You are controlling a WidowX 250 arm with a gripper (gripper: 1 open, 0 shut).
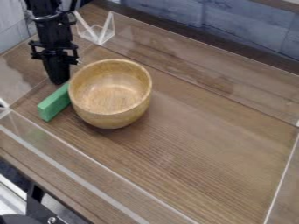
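Observation:
A wooden bowl (111,92) rests on the brown table (211,140), left of centre. A green block (52,103) lies along the bowl's left side, partly beside or under its edge. My dark gripper (54,72) reaches down from the upper left to just above the block's far end, near the bowl's upper left rim. It looks shut; its tips are small and dark, and nothing clear shows between them.
The middle and right of the table are clear. A clear plastic piece sits near the arm at the upper left. A dark edge runs along the back right.

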